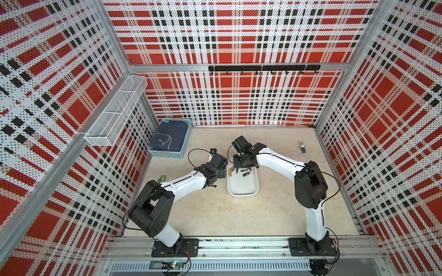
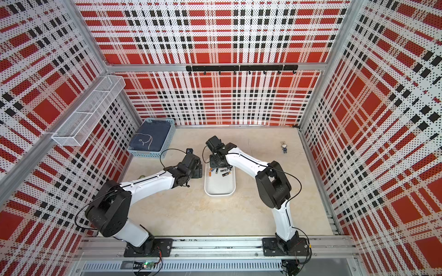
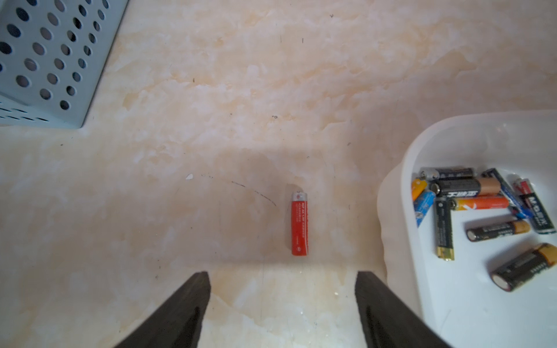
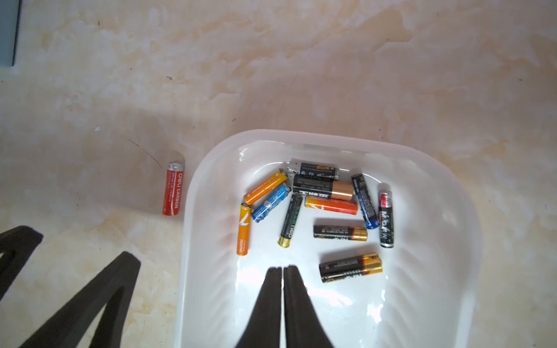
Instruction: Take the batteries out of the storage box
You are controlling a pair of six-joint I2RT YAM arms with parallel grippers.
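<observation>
Several batteries lie in the white storage box, among them a blue battery [image 4: 271, 201], an orange battery [image 4: 243, 229] and a thick black-and-gold battery [image 4: 350, 267]. They gather toward the far end of the storage box [image 4: 186, 261]. My right gripper hangs above the box, shut, its fingertips together and no battery between them. On the table left of the box lies a red battery [image 3: 299, 225]. Over that part of the table my left gripper is open and empty; the red battery appears ahead of its fingers. In the top views the arms hide part of the box's far end.
A grey-blue basket [image 1: 169, 138] with dark cloth stands at the back left. A small figurine [image 1: 302, 146] is at the back right, and a green item [image 1: 161, 178] lies at the left. The table in front of the box is bare.
</observation>
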